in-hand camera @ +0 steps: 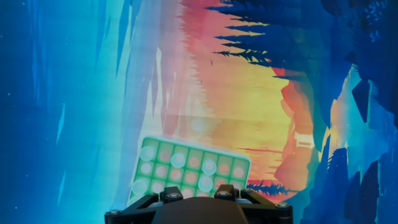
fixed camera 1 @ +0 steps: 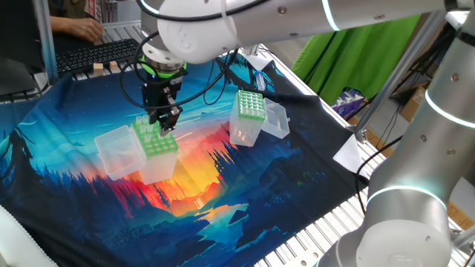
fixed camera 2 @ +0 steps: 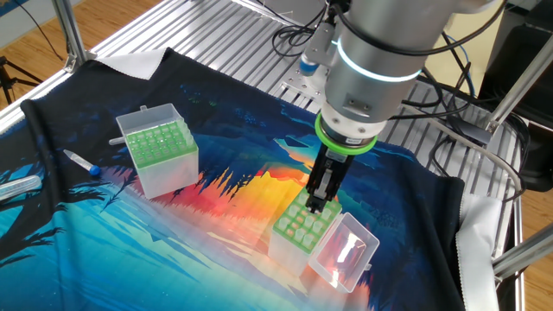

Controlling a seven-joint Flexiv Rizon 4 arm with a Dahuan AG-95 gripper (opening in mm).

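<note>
My gripper hangs pointing down over a clear box with a green grid top [fixed camera 1: 154, 141], its fingers apart at the lower edge of the wrist view. Between the fingers nothing held can be seen, only the grid beyond. Several pale round tips [in-hand camera: 208, 167] stand in some of the grid's holes; other holes look empty. From the second exterior side, the fingertips [fixed camera 2: 316, 206] appear at or just above that grid; whether they touch anything is unclear. The box's clear lid [fixed camera 2: 345, 251] is folded open beside it.
A second clear box with a green grid [fixed camera 2: 162, 149] stands apart, its lid open. A small clear tube with a blue cap [fixed camera 2: 82, 162] lies near it on the printed cloth [fixed camera 1: 245, 200]. Much of the cloth is bare. A person's hand [fixed camera 1: 85, 28] rests by a keyboard at the back.
</note>
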